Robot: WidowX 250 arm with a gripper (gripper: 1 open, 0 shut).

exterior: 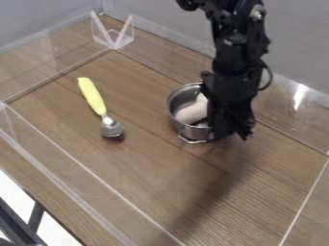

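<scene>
A steel pot (184, 101) with a pale, whitish item (193, 109) inside stands right of centre on the wooden table. My black gripper (221, 125) is low at the pot's right side, partly covering it; its fingertips are dark and overlapping, so whether anything is between them is hard to see. A yellow-handled utensil with a metal head (111, 127) lies to the left, apart from the pot.
A clear plastic rack-like object (113, 38) stands at the back left corner. Clear plastic walls (52, 163) border the table. The front and middle of the wooden surface (154, 192) are clear.
</scene>
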